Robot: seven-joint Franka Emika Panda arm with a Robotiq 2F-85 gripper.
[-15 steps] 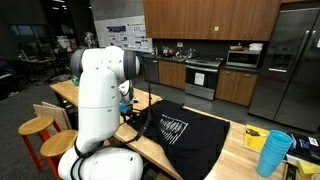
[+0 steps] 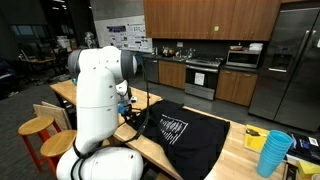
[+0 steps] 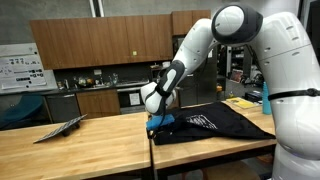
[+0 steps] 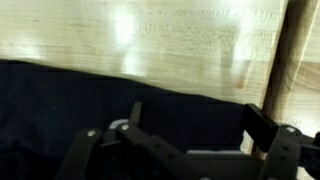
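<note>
A black cloth with small pale print lies spread over the wooden table. My gripper is low at the cloth's left end in exterior view 1. From exterior view 2, the gripper appears close to the near edge of the dark cloth. The wrist view looks down on the cloth, its edge running across the frame with bare wood beyond. There the gripper stands open, its two fingers wide apart and nothing gripped between them. Its exact height above the cloth cannot be judged.
Blue cups stand at the table's right end, near a yellow item. A seam between tabletops runs by the cloth's corner. Bare table lies left of the gripper in exterior view 2. Stools stand beside the table.
</note>
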